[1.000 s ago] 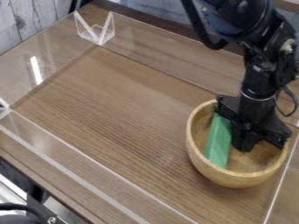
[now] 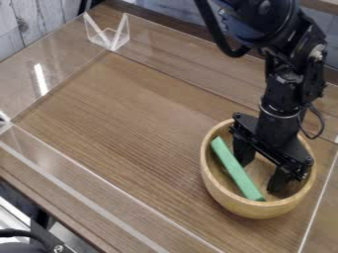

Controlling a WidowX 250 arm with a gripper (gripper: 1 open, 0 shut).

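My black gripper point(image 2: 271, 148) is at the right, lowered into a round yellow-tan bowl point(image 2: 264, 208). A long green object point(image 2: 236, 168) lies along the bowl's left side, beside the dark fingers. I see nothing clearly held; the fingertips are dark and overlap, so their spacing is hard to make out.
The wooden table point(image 2: 113, 128) is mostly clear to the left and front. A clear V-shaped holder point(image 2: 109, 30) stands at the back left. The bowl sits near the table's right side.
The gripper has shifted left over the bowl. The bowl has moved slightly left, and the green object has changed its lie within it over the last second.
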